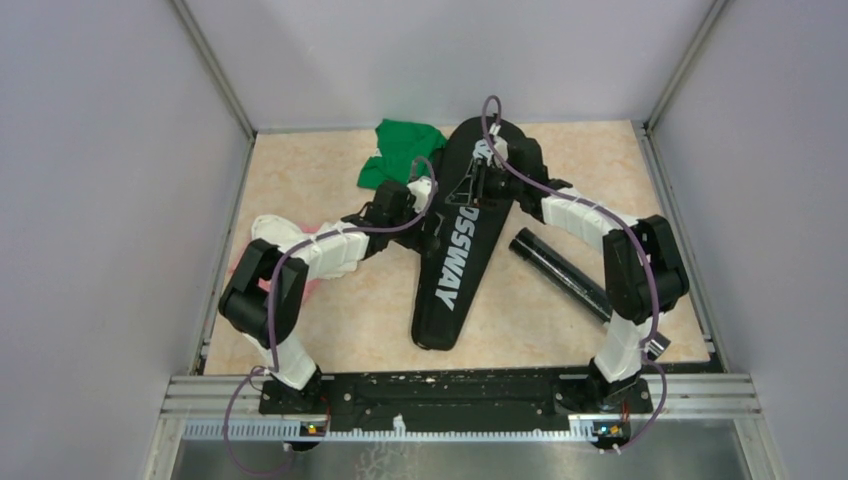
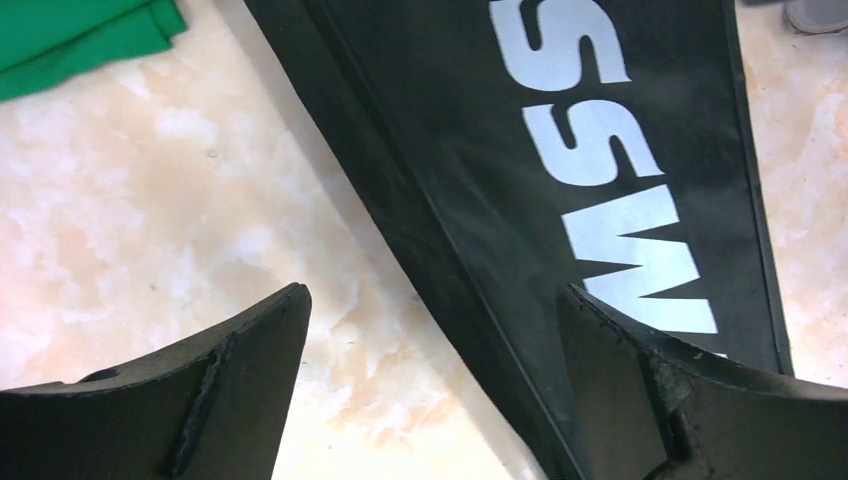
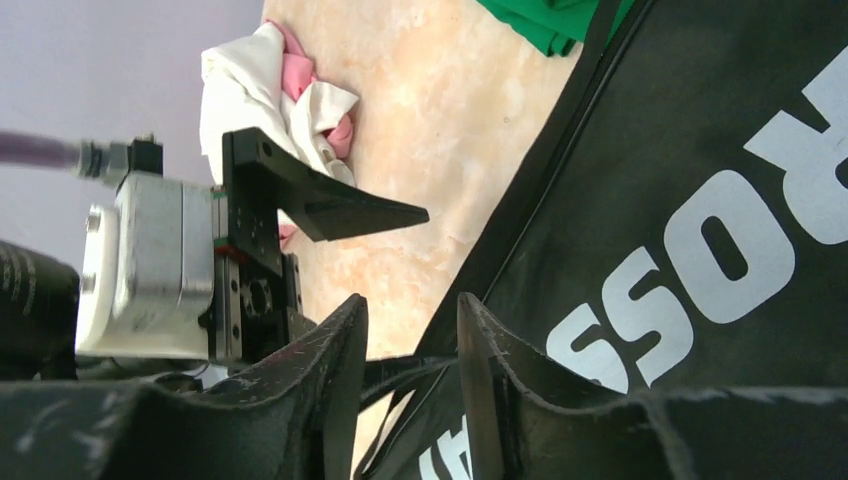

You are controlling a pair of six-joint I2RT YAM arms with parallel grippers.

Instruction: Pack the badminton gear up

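Observation:
The black racket bag [image 1: 450, 310] with white lettering lies lengthwise in the middle, its printed face up and spread flat. My left gripper hangs open over the bag's left edge, with nothing between its fingers. My right gripper is over the upper part of the bag, its fingertips parted by a gap; I see nothing clearly held in it. A green cloth [image 1: 398, 150] lies at the back, left of the bag. White and pink cloths [image 3: 245, 85] lie at the left, partly under the left arm in the top view.
A long black tube [image 1: 560, 270] lies diagonally right of the bag, its front end partly behind the right arm. Bare table [image 1: 300, 175] shows at the back left and front left. Walls border the table on the back and sides.

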